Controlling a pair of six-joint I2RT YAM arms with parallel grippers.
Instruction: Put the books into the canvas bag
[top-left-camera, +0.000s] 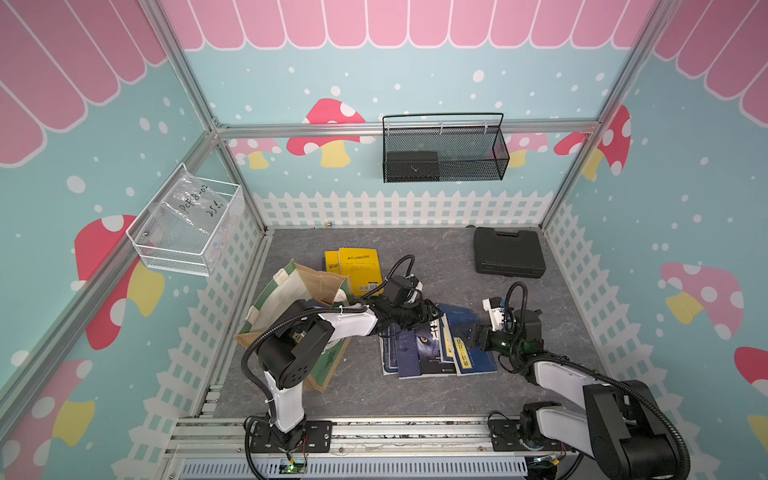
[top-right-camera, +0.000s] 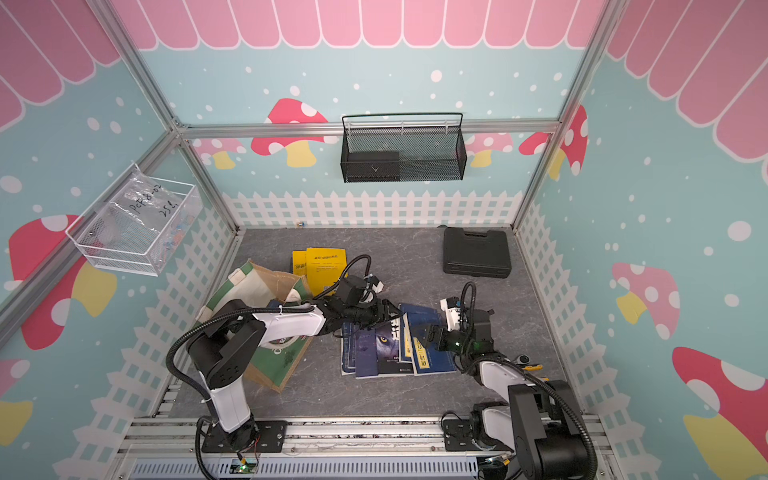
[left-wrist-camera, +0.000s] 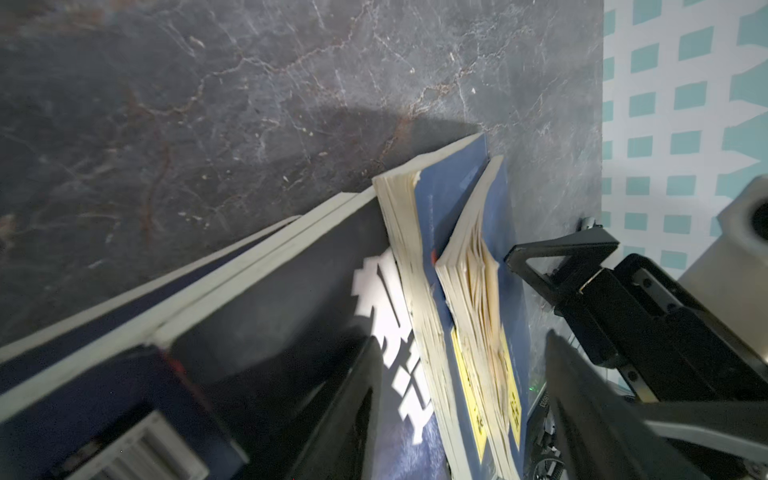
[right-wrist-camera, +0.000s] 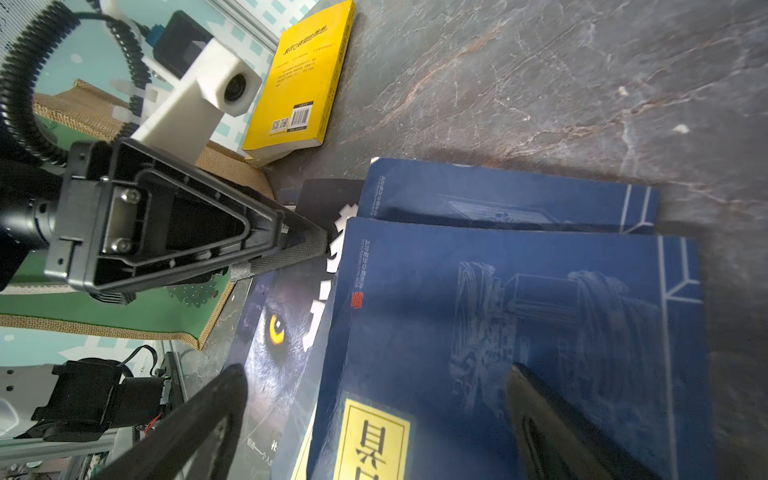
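A row of books lies on the grey table: dark books with a wolf-eye cover (right-wrist-camera: 276, 328) and, partly over them, two blue books (right-wrist-camera: 512, 344) with yellow labels. My left gripper (top-left-camera: 424, 316) hangs open above the back of that row, the blue books' page edges (left-wrist-camera: 472, 272) below it. My right gripper (top-left-camera: 480, 336) is open over the right blue book, holding nothing. The canvas bag (top-left-camera: 264, 308) stands at the left, partly hidden by my left arm. Yellow books (top-left-camera: 360, 268) lie behind it.
A black case (top-left-camera: 509, 252) lies at the back right. Wire baskets hang on the back wall (top-left-camera: 445, 152) and left wall (top-left-camera: 184, 224). The table between the yellow books and the case is clear.
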